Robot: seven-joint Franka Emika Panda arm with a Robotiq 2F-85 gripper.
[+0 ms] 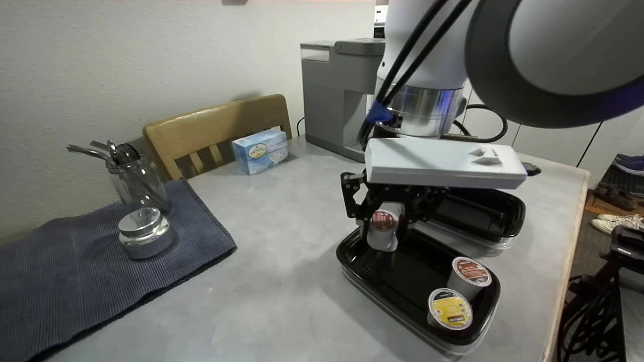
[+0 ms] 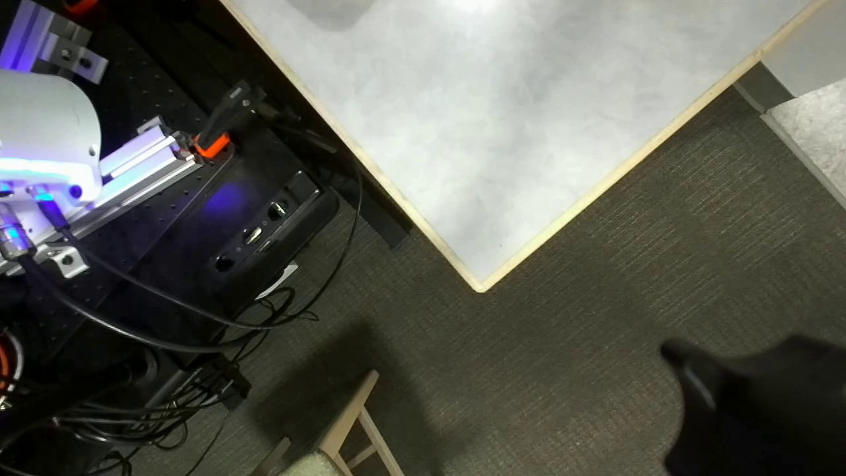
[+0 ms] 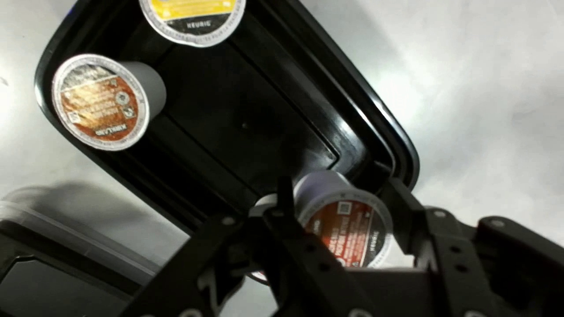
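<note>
My gripper point(image 1: 384, 232) is shut on a coffee pod with a red-brown lid point(image 3: 346, 227), one finger on each side of it. In exterior view 1 this pod hangs at the far left end of a black tray point(image 3: 254, 105), raised above its floor. Another pod point(image 3: 267, 200) stands close beside it, mostly hidden behind a finger in the wrist view. At the tray's near end sit a pod with an orange-brown lid point(image 1: 471, 274) and a pod with a yellow lid point(image 1: 450, 309).
A second black tray point(image 1: 477, 211) lies just behind. A grey machine point(image 1: 329, 99), a light blue tea box point(image 1: 260, 151), a glass jar of utensils point(image 1: 139, 181) and a lidded silver jar point(image 1: 145, 234) stand farther off. The table's middle point(image 1: 271, 253) is bare.
</note>
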